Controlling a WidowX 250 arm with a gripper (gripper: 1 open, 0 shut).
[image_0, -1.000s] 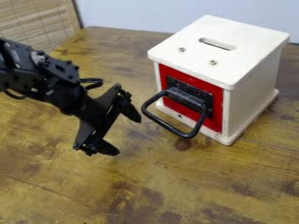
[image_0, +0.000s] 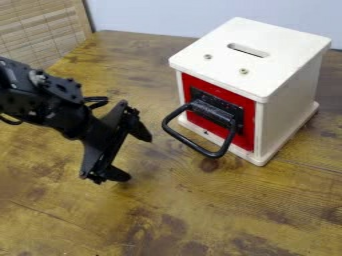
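Observation:
A white wooden box (image_0: 289, 100) with a slot on top and a red front panel stands on the right of the table. From a black fitting on its front, a black loop handle (image_0: 197, 146) sticks out toward the left. My black gripper (image_0: 131, 152) is on the left, open and angled downward, with nothing between its fingers. It is apart from the handle, to its left.
The wooden table (image_0: 214, 220) is bare in front and in the middle. A woven mat or panel (image_0: 34, 35) is at the back left, and a white wall runs along the back.
My gripper has shifted slightly to the left and a little downward. The box and handle look unchanged.

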